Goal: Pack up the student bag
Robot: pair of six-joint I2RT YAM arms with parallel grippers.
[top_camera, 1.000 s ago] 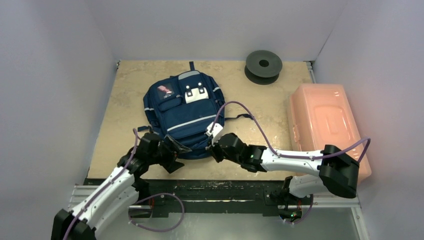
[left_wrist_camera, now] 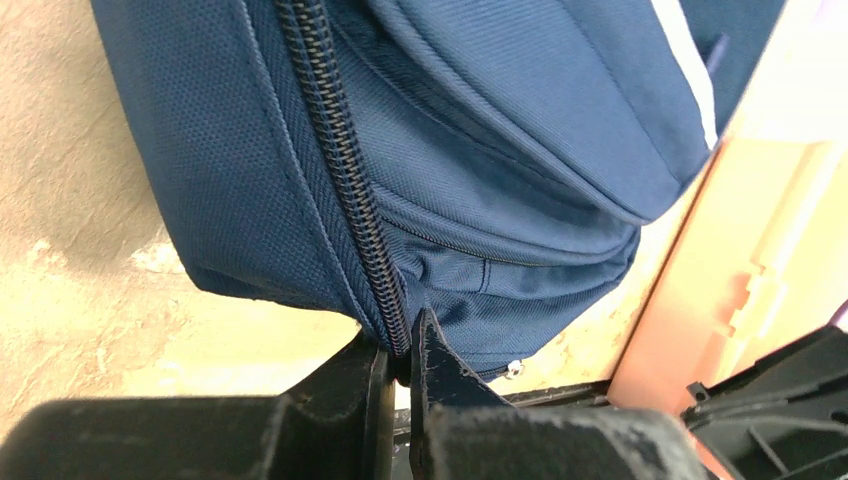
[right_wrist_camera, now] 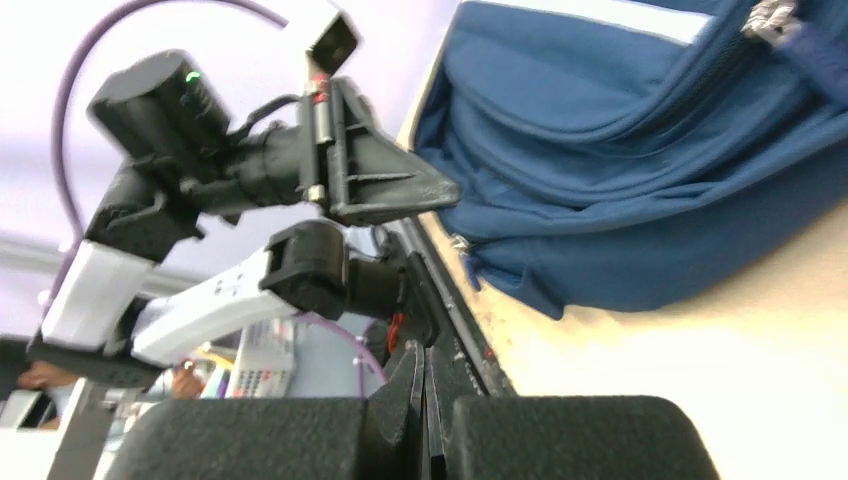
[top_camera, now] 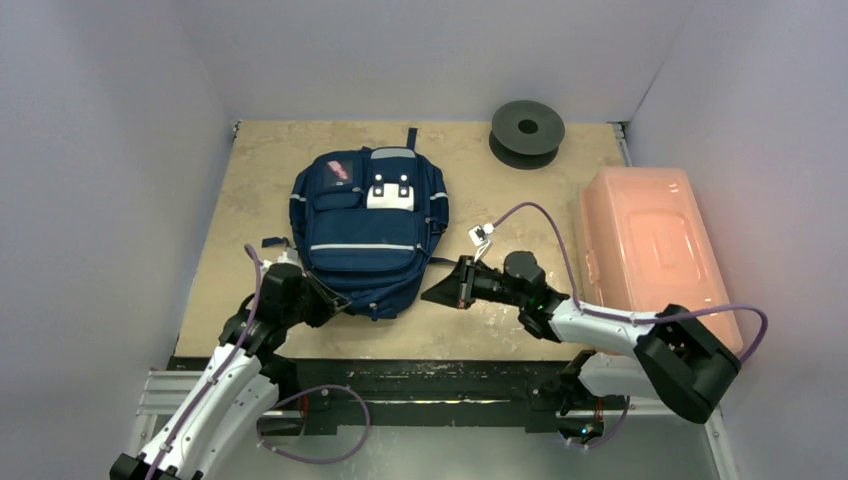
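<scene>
The navy student bag [top_camera: 362, 258] lies on the table with its bottom end toward my arms. My left gripper is shut on the bag's zippered edge, and the zipper track [left_wrist_camera: 345, 165] runs up from its fingertips. To the right of the bag, in the top view, my right gripper is shut with nothing between its fingers, clear of the fabric. In the right wrist view a blue zipper pull [right_wrist_camera: 471, 270] hangs loose at the bag's lower corner. The bag's inside is not visible.
A closed orange-pink box [top_camera: 655, 235] stands at the right, partly behind my right arm. Toward the back sits a dark grey spool [top_camera: 527, 134]. Bare table [top_camera: 500, 185] lies between bag and box; a dark rail [top_camera: 440, 380] borders the front.
My left gripper has gone from open to shut on the bag's edge. The right gripper has moved right. The bag has turned slightly.
</scene>
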